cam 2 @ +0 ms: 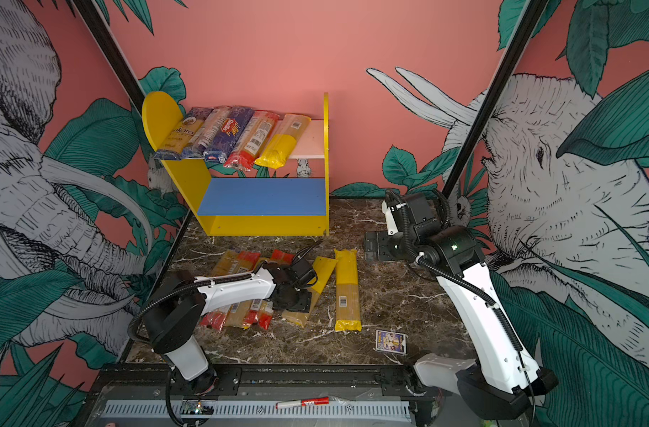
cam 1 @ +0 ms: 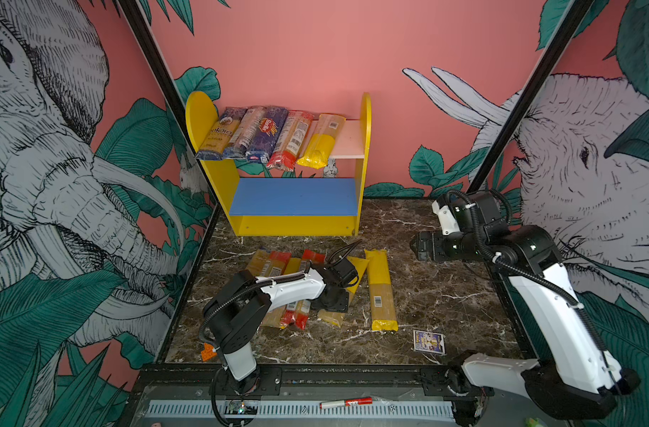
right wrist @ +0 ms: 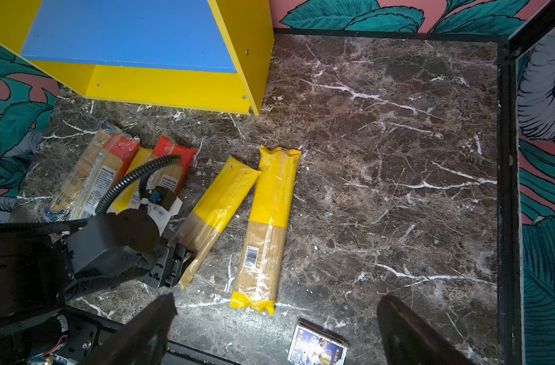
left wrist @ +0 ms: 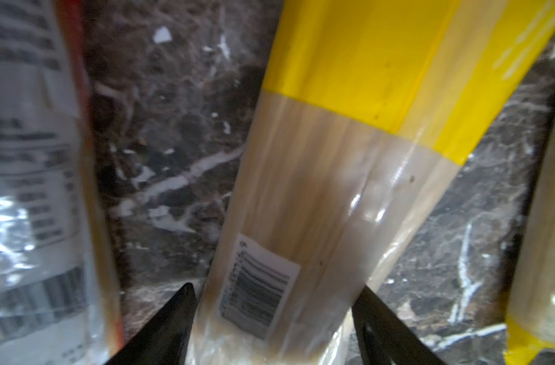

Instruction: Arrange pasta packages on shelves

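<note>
A yellow-and-clear pasta package (cam 1: 357, 270) lies slanted on the marble table. Parted fingers (left wrist: 160, 328) of my left gripper flank its barcode end (left wrist: 259, 286); the right finger seems to touch its edge, without a visible firm grip. Just right lies a second yellow package (cam 1: 382, 288), straight, close to the slanted one's top end. Several red and yellow packages (right wrist: 101, 176) lie left, partly behind the left arm. My right gripper hangs open and empty over the table's right side.
The yellow shelf unit (cam 1: 363, 163) stands at the back. Several packages line its top shelf, with a small gap right of the yellow one (cam 1: 323, 141). Its blue shelf (cam 1: 293, 196) is bare. A small card (cam 1: 429, 341) lies front right; the right table area is clear.
</note>
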